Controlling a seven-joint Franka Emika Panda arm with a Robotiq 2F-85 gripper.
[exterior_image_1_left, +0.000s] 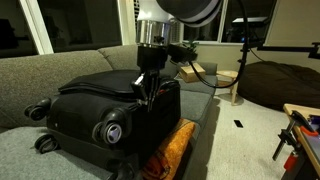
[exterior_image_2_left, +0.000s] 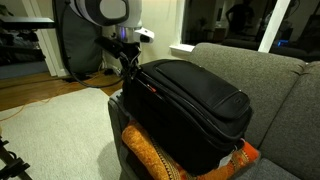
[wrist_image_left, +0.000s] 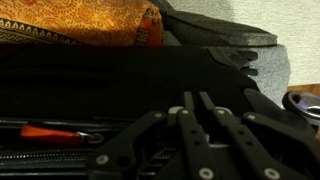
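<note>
A black wheeled suitcase (exterior_image_1_left: 85, 120) lies on its side on the grey sofa, over an orange patterned cloth (exterior_image_2_left: 155, 155). My gripper (exterior_image_1_left: 148, 92) is right at the suitcase's upper edge, on the side facing the room. In the wrist view the dark fingers (wrist_image_left: 190, 118) reach over the black fabric, close to a zipper (wrist_image_left: 85, 155) and a red tag or pull (wrist_image_left: 50, 133). The fingers look partly open. Whether the fingertips touch the fabric or anything lies between them is too dark to tell.
The sofa back (exterior_image_2_left: 270, 85) rises behind the suitcase. A wooden table (exterior_image_1_left: 303, 125) with small items stands at the right, and a small stool (exterior_image_1_left: 228, 78) farther back. Pale carpet (exterior_image_1_left: 240, 145) in between is mostly clear. A black cable hangs from the arm.
</note>
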